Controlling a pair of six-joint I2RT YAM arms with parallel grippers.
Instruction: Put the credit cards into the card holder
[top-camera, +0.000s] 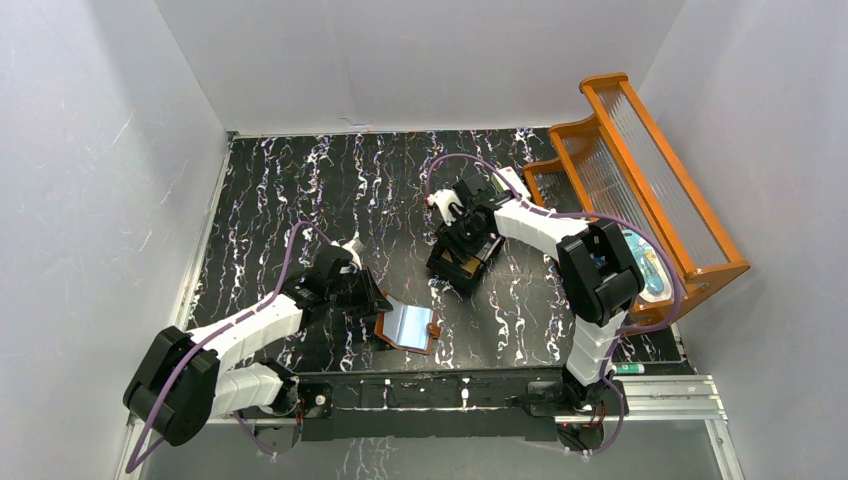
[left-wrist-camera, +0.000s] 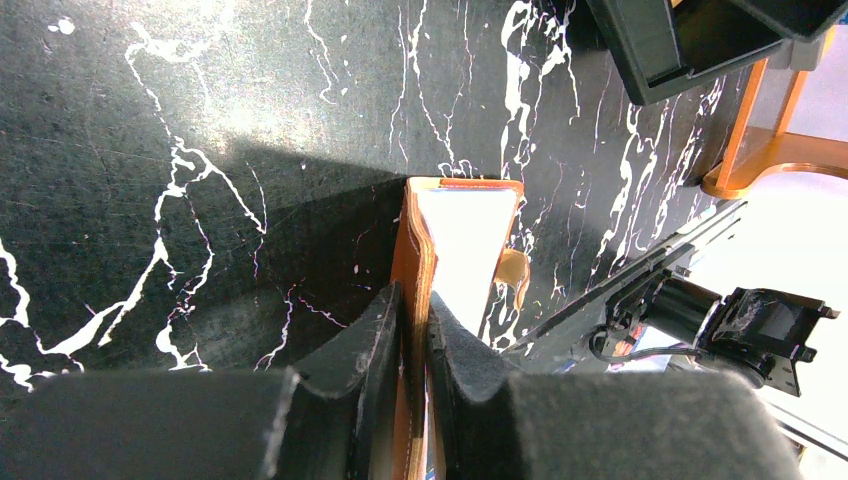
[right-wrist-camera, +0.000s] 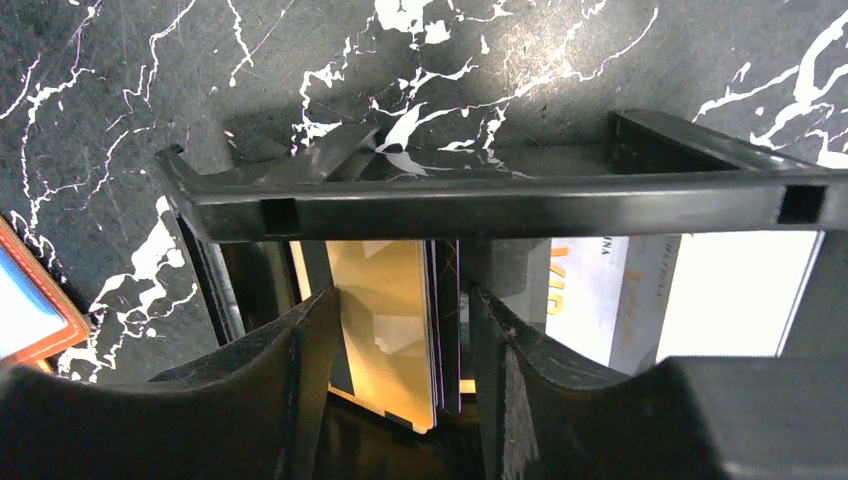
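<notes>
The brown card holder (top-camera: 408, 326) lies opened near the table's front edge, its clear sleeve facing up. My left gripper is part open around its brown flap, which stands up between the fingers. A black box (right-wrist-camera: 510, 212) holds several cards in a row. One gold card (right-wrist-camera: 385, 310) is at its left end, with a dark-edged card right beside it. Over the box, my right gripper stands part open, its fingers on either side of these cards. Contact with the cards cannot be told. A white card (right-wrist-camera: 740, 290) and a grey-white card (right-wrist-camera: 600, 295) sit farther right.
A wooden rack (top-camera: 650, 180) with ribbed panels stands along the right wall, close to my right forearm. A small white object (top-camera: 511, 182) lies behind the right gripper. The left and back of the dark marbled table (top-camera: 290, 190) are clear.
</notes>
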